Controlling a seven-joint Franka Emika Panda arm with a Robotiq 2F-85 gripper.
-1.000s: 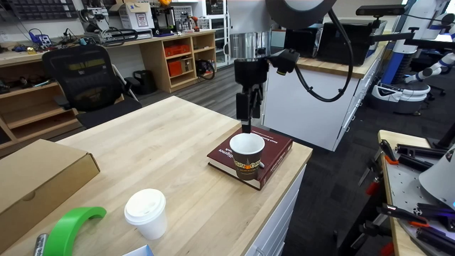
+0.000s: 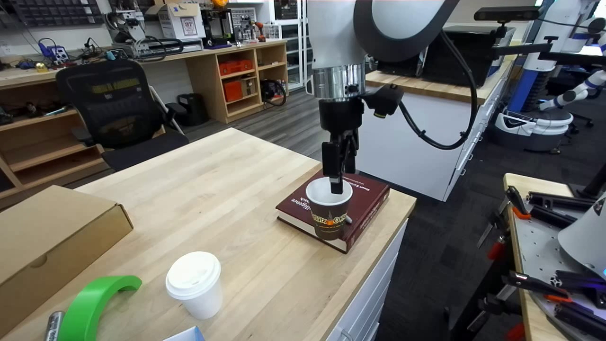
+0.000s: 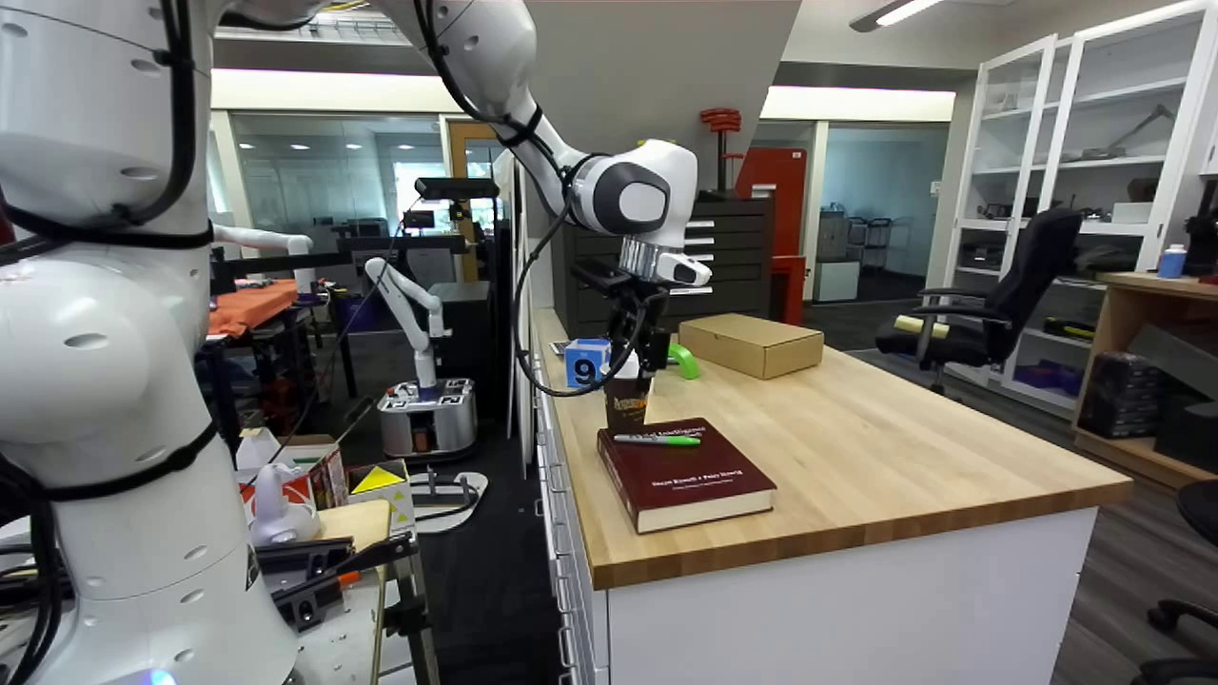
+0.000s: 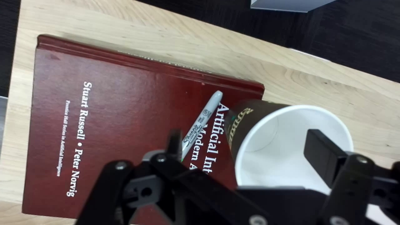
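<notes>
A dark brown paper cup with a white inside and printed band stands upright near one edge of a dark red book. In the wrist view my gripper is open across the cup's near wall. One finger shows against the cup's white mouth; the other, blurred, is outside the cup, over the book. Whether the first fingertip dips below the rim I cannot tell. A grey marker with a green end lies on the book beside the cup, partly hidden by the gripper.
A white lidded cup, a green arch and a cardboard box are elsewhere on the table. A blue box marked 9 stands beyond the cup. The table's middle is clear; its edge runs close to the book.
In exterior view 1 my gripper has come lower and slightly to the right, so a fingertip now overlaps the brown cup's mouth. Cup, book and marker have not moved.
</notes>
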